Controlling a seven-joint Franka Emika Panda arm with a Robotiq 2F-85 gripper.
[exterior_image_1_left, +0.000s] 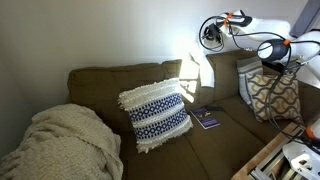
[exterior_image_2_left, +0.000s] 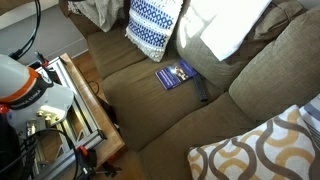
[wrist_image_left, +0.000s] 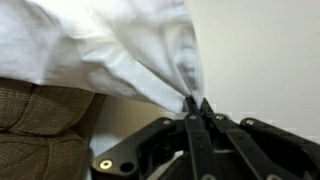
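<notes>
In the wrist view a white cloth (wrist_image_left: 110, 45) runs into the fingertips of my gripper, which is shut on its gathered end. From exterior view 1, the gripper (exterior_image_1_left: 208, 40) is raised high near the wall, with the cloth (exterior_image_1_left: 203, 75) hanging below it against the back of the brown couch. The lower part of the cloth (exterior_image_2_left: 228, 22) shows at the top of exterior view 2; the gripper is out of that frame.
On the couch seat (exterior_image_2_left: 150, 115) lie a blue book (exterior_image_2_left: 175, 74) and a dark remote (exterior_image_2_left: 201, 88). A blue-and-white pillow (exterior_image_1_left: 155, 112) and patterned pillows (exterior_image_2_left: 255, 155) lean on the couch. A beige blanket (exterior_image_1_left: 65, 145) covers its left end. Open wall surrounds the gripper.
</notes>
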